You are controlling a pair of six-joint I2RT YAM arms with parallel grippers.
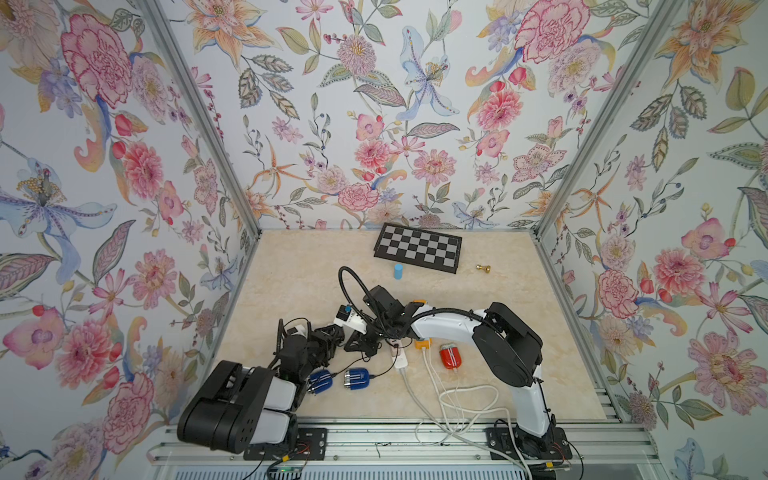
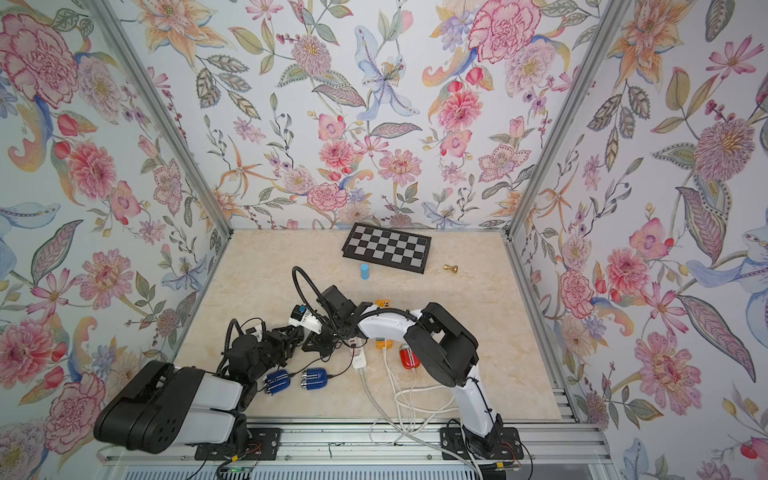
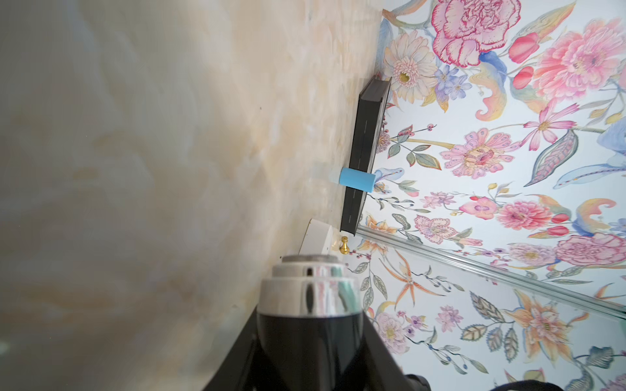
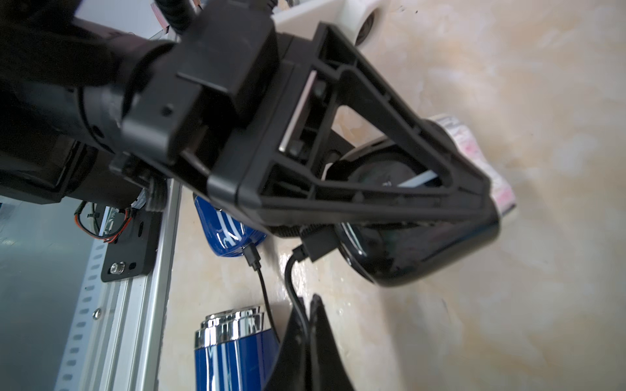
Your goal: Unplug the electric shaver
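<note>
My left gripper is shut on the black shaver point(image 3: 309, 293), whose chrome head points away from the gripper. In the right wrist view the shaver point(image 4: 417, 257) hangs sideways above the table, partly covered by a left finger point(image 4: 391, 208). A black plug point(image 4: 319, 242) sits at the shaver's base end, and its thin charging cable point(image 4: 290, 277) curves down to my right gripper. That gripper is shut, with the cable running in between its fingertips, just below the plug. In the top left view the arms hide most of the shaver.
Two blue shavers point(image 1: 357, 378) point(image 1: 320, 381) lie close by at the front left, with cables attached. A red shaver point(image 1: 450, 357), a white power strip point(image 1: 401, 357) and loose white cables point(image 1: 472, 400) are to the right. The checkerboard point(image 1: 418, 247) is at the back.
</note>
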